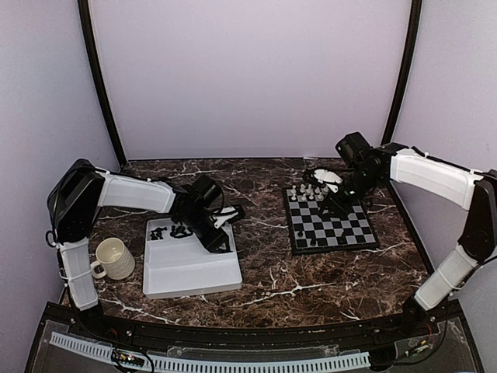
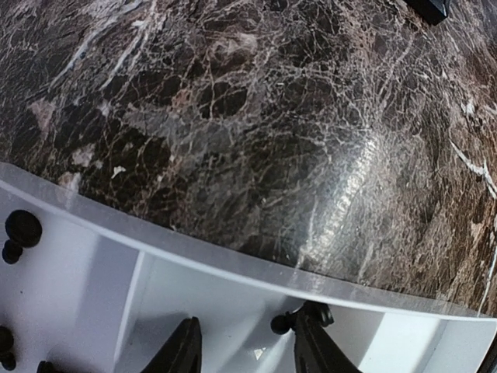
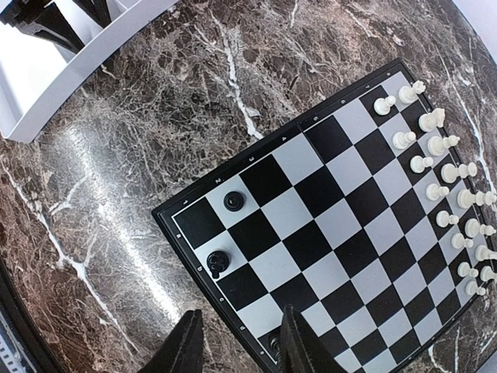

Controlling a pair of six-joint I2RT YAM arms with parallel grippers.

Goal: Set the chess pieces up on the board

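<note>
The white tray (image 1: 192, 275) on the left holds several black pieces. My left gripper is low in it, fingers apart, beside a small black piece (image 2: 281, 323) near the tray wall; nothing shows held. The chessboard (image 3: 346, 255) on the right has white pieces (image 3: 437, 191) along one side and a few black pieces (image 3: 217, 262) along the other. My right gripper hangs over the board with fingers apart and empty.
A white mug (image 1: 116, 260) stands at the front left beside the tray. Bare marble table (image 1: 263, 272) lies between tray and board. Walls close off the back and sides.
</note>
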